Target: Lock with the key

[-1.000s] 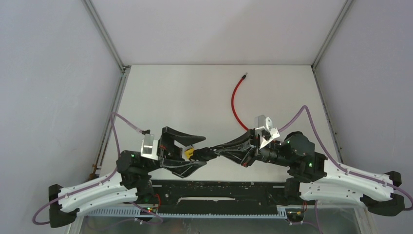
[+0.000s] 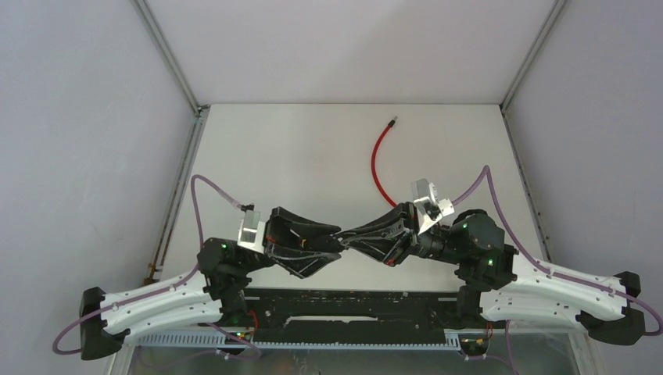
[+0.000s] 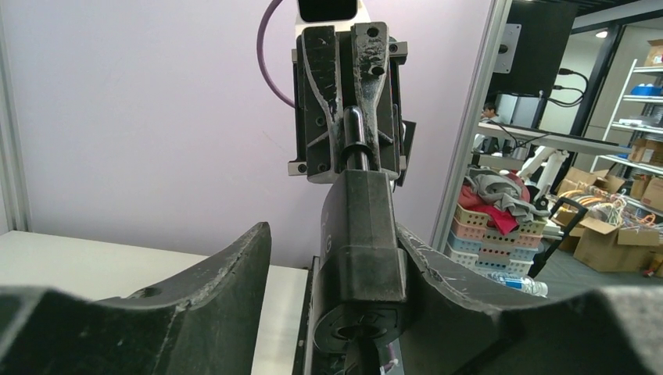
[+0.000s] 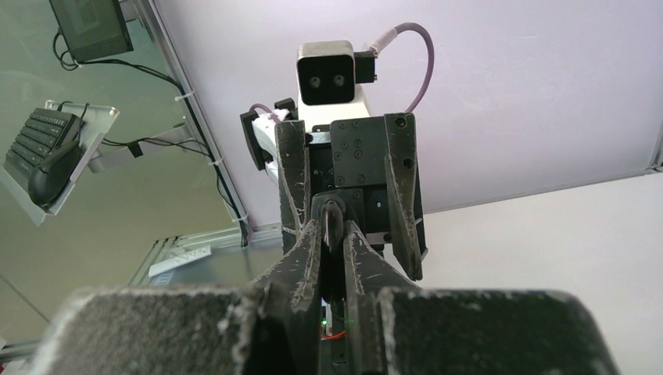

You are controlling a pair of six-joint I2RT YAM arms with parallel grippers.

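Note:
A black lock body with a metal shackle hangs between the fingers of my left gripper. That gripper is part open: a gap shows on one side of the lock, while the other finger lies close against it or touches; I cannot tell which. My right gripper is shut on the lock's shackle, facing the left gripper. A round opening with something dark in it shows at the lock's near end. In the right wrist view, the fingers close around a dark, narrow part. No key can be made out clearly.
A red cable with a metal tip lies on the white table and runs out of sight beneath the right gripper. Most of the table behind the arms is clear. Pale walls enclose the back and sides.
My left gripper has moved to the right over the lock, its fingers nearer together. A yellow part, plain between them earlier, is now almost covered. The right gripper has barely shifted.

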